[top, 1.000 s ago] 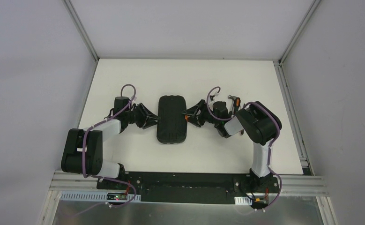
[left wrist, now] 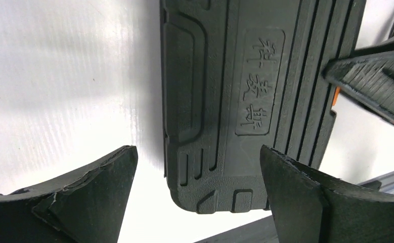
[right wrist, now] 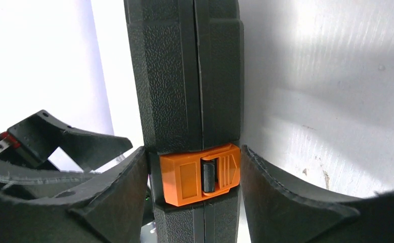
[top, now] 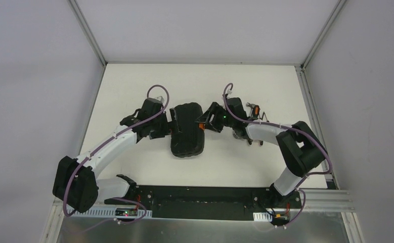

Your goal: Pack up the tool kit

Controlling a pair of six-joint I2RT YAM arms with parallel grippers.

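The black tool case [top: 186, 142] stands in the middle of the white table, with embossed characters on its face [left wrist: 255, 88]. My right gripper [top: 203, 121] is shut on the case at its orange latch [right wrist: 182, 182], which sits between the fingertips in the right wrist view. My left gripper [top: 172, 121] is at the case's left side; in the left wrist view it is open, fingers wide apart over the case's face and the table beside it.
Tools, among them a hammer [top: 250, 105] and orange-handled items [top: 257, 110], lie on the right of the table, partly under the right arm. The back and left of the table [top: 124, 81] are clear.
My left gripper has moved right and over the case's left edge, its arm reaching further forward. The case has shifted very slightly, and the right arm's elbow has swung out to the right.
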